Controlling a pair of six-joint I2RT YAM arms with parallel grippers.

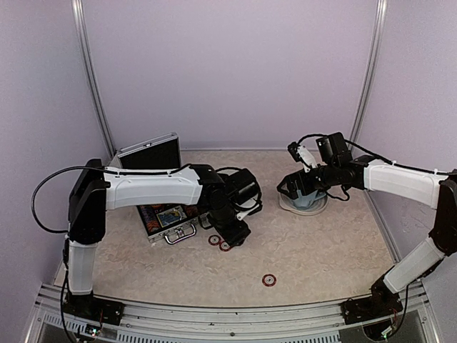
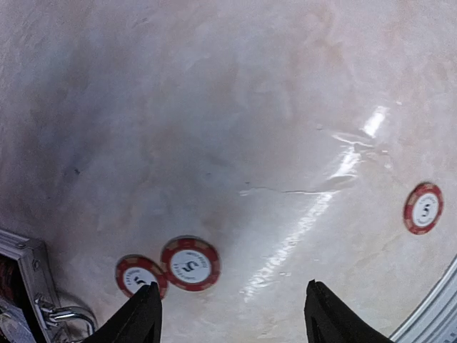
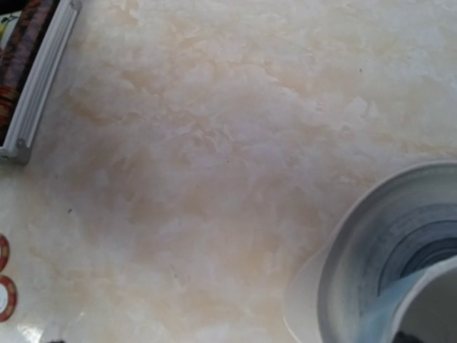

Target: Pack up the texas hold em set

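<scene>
The open case lies at the left of the table, its lid raised; a card box and red pieces show inside, part hidden by my left arm. Two red-rimmed chips, one nearer the case and one beside it, lie flat with edges close or touching. A third chip rests alone near the front edge. My left gripper hovers over the table by the pair, fingers apart, nothing between them. At the right, my right gripper stands open above the cup and dish, holding nothing visible.
Beneath the right gripper, a pale dish holds a bluish cup. The case handle juts forward. Middle and front right of the table are clear.
</scene>
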